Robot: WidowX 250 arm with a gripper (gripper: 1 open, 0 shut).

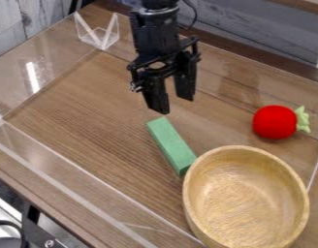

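The black gripper [167, 95] hangs over the upper middle of the wooden table, its fingers parted with nothing visible between them. Below it a green block [171, 145] lies on the table, apart from the fingers. A red tomato [274, 123] with a green stem sits at the right. A large pale wooden bowl [246, 215] stands at the front right, close to the block's lower end.
The wooden table [65, 136] is mostly clear across its left. Clear plastic pieces are at the back left and left edge. A dark cable shows at the bottom left corner.
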